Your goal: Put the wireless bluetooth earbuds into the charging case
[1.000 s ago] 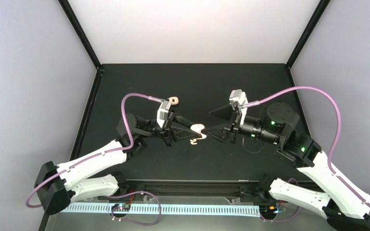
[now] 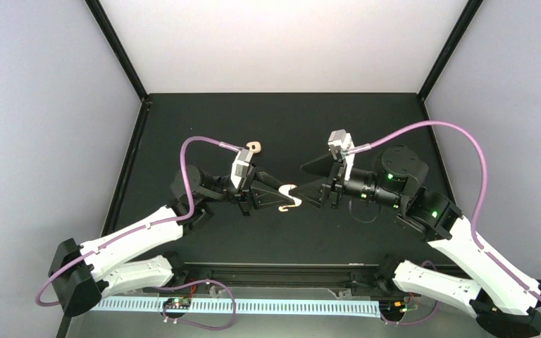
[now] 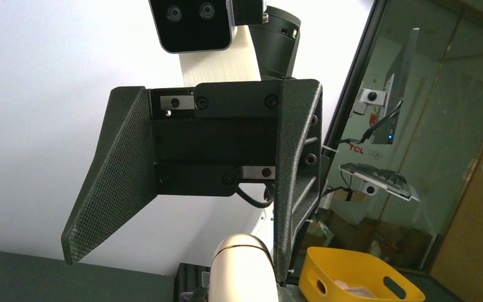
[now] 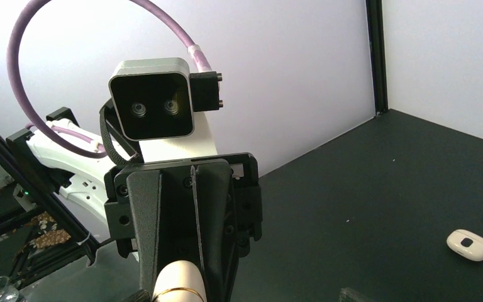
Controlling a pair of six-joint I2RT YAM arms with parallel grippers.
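Note:
A cream-white rounded earbud case (image 2: 288, 189) is held at mid-workspace, my left gripper (image 2: 286, 198) shut on it. It appears at the bottom of the left wrist view as a case (image 3: 242, 270) with a thin gold seam, and between the left fingers in the right wrist view. My right gripper (image 2: 296, 179) stands wide open. One of its fingers (image 3: 289, 189) reaches down beside the case, and its tip meets or overlaps the case from above. The other finger is well clear. Whether the lid is raised cannot be told, and no earbud can be made out clearly.
A small cream object (image 4: 470, 245) with a dark square lies alone on the black table (image 4: 377, 207), behind the left arm in the top view. Most of the tabletop is clear. A yellow basket (image 3: 346, 264) shows beyond the workspace.
My right arm has shifted slightly left, its lower fingertip further over the case. The case's pale outline has altered a little at its right and lower edge. The left arm has moved slightly down.

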